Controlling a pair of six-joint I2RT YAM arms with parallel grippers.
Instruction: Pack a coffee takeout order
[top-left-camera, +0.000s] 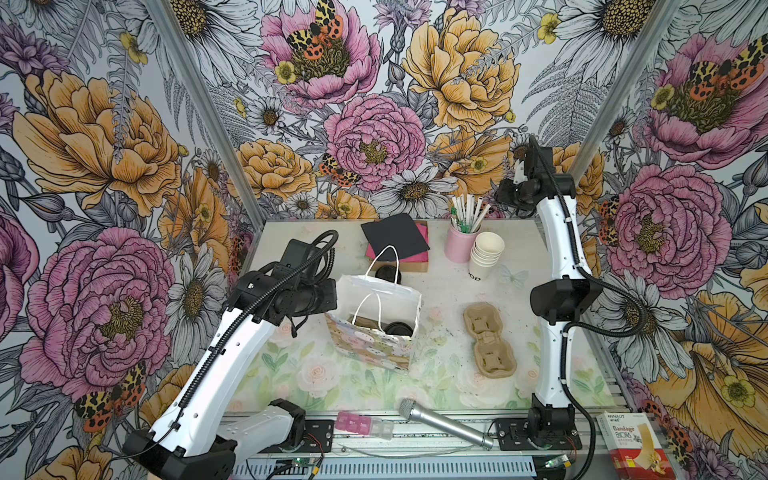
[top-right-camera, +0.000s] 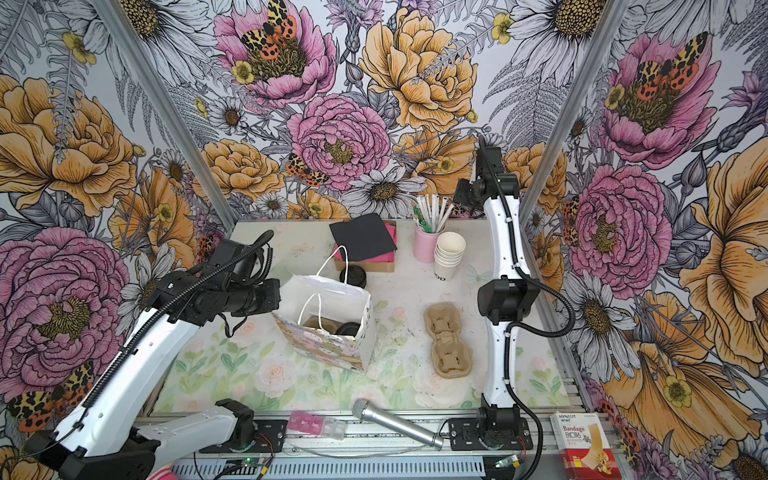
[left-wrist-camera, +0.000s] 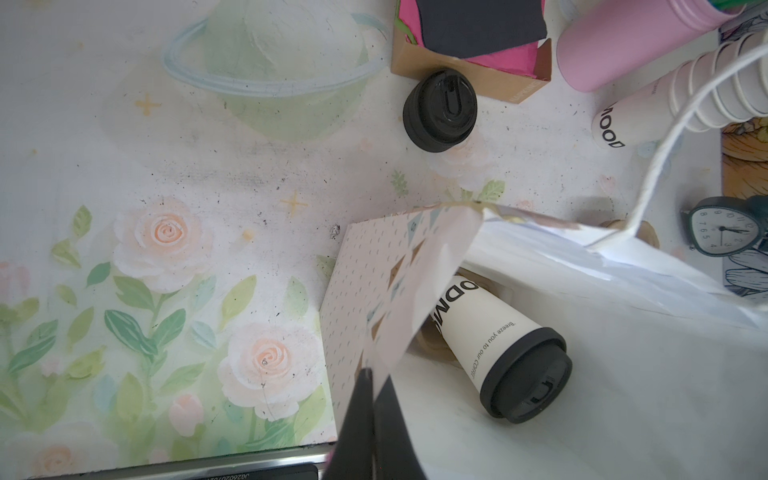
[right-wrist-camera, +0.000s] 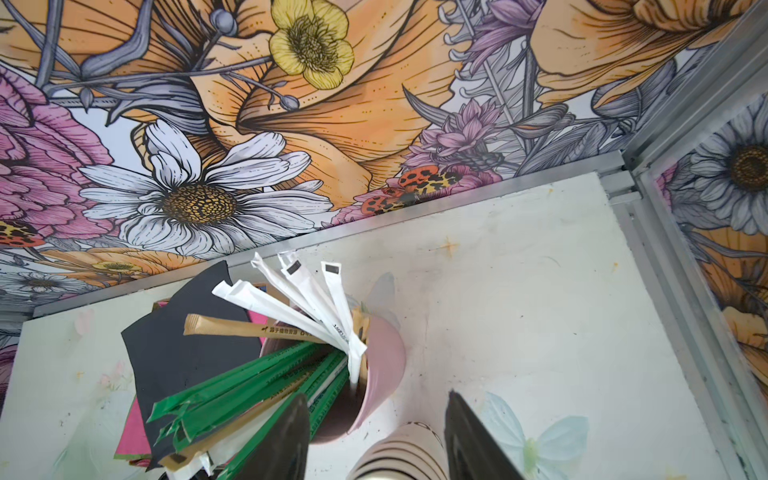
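Observation:
The floral paper bag (top-left-camera: 372, 348) stands open in the middle of the table, its white handles up. Inside it lies a tilted white cup with a black lid (left-wrist-camera: 524, 372). At the bag's left rim my left gripper is shut, the thin paper edge running in between its fingertips. My right gripper is apart and empty, high over the back right. Below it are the pink holder (right-wrist-camera: 385, 360) of straws and packets (right-wrist-camera: 256, 376) and the stacked paper cups (right-wrist-camera: 404, 452). An empty cardboard cup carrier (top-left-camera: 489, 340) lies right of the bag.
A black lid (left-wrist-camera: 440, 110) sits behind the bag, by a box of dark and pink napkins (top-left-camera: 396, 237). A small clock (left-wrist-camera: 724, 226) stands at the right edge. A microphone (top-left-camera: 444, 421) lies along the front rail. Back right table is otherwise clear.

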